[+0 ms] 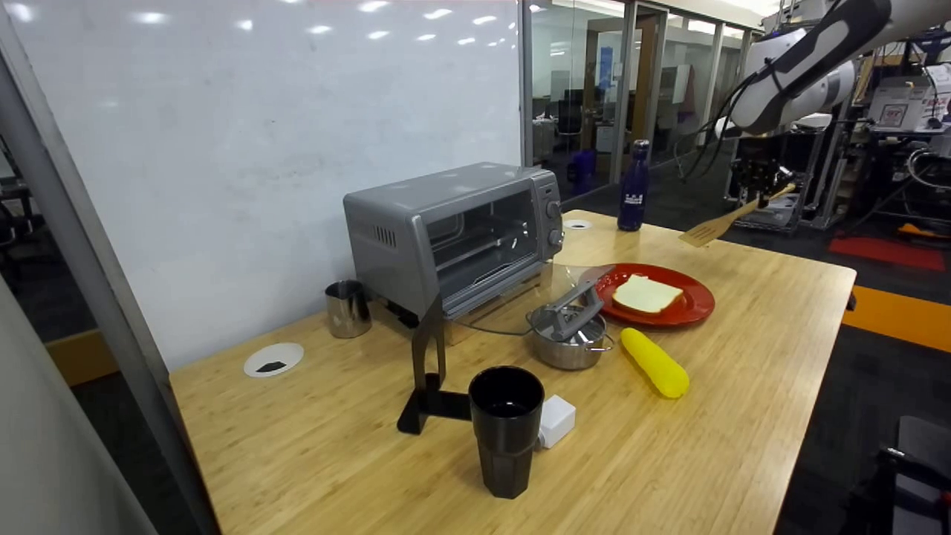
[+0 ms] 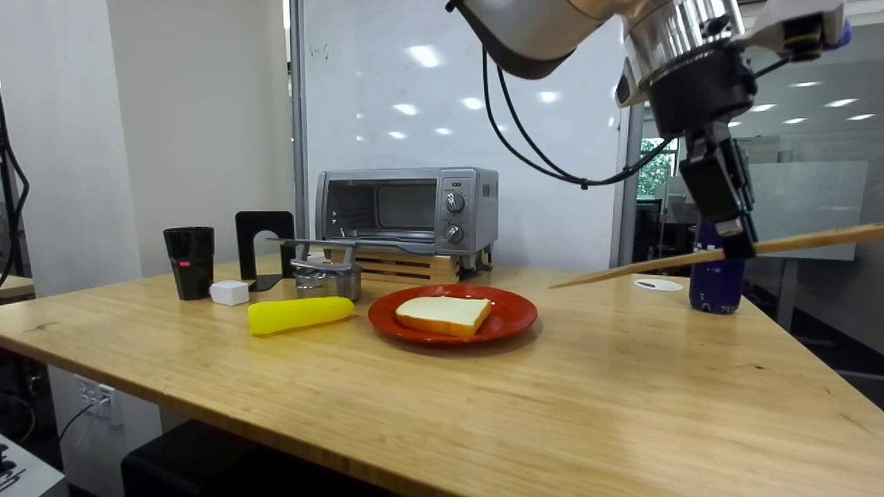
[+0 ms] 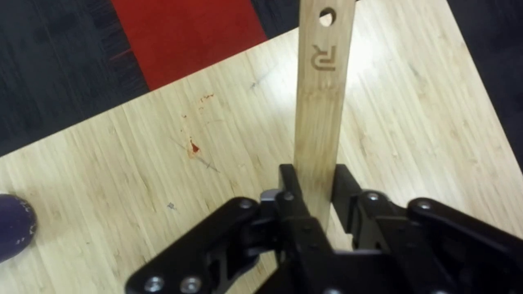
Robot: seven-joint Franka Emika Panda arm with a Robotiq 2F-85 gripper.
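Note:
A wooden spatula (image 3: pixel 321 112) is pinched between the black fingers of my gripper, which is shut on its handle. Seen from the first exterior view, the slotted blade (image 1: pixel 706 232) points left and slightly down over the far end of the table, with the gripper (image 1: pixel 764 198) above the tabletop. A slice of bread (image 2: pixel 445 313) lies on the red plate (image 2: pixel 518 319), left of the spatula and clear of it. The toaster oven (image 1: pixel 401 236) stands against the whiteboard with its door down.
A dark blue bottle (image 2: pixel 714 277) stands close behind the spatula handle. Around the plate are a yellow object (image 1: pixel 655 362) and a metal pot (image 1: pixel 566 348). A black cup (image 1: pixel 506 428) stands farther off. The table's front right is clear.

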